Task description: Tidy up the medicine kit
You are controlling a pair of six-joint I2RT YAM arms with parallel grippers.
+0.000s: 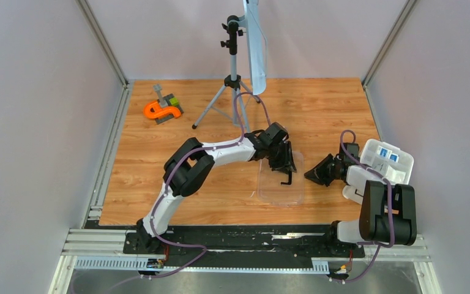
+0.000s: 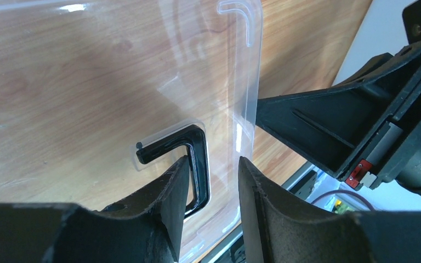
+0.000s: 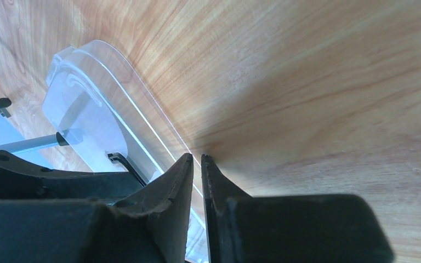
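Observation:
A clear lid (image 1: 281, 193) with a black handle (image 1: 290, 178) lies flat on the table, just right of centre in the top view. Over it, my left gripper stands part open, its fingers apart. The handle (image 2: 198, 161) is close to the left finger's tip and partly hidden behind it. At the lid's right edge is my right gripper, its fingertips almost together where the thin clear rim (image 3: 164, 118) runs between them. The white medicine box (image 1: 406, 164) stands open at far right, several packets inside, partly covered by the right arm.
A tripod (image 1: 233, 104) stands behind the lid, close to the left arm. An orange clamp-like object (image 1: 162, 111) sits at the back left. Bare table (image 1: 141, 171) is free on the left side.

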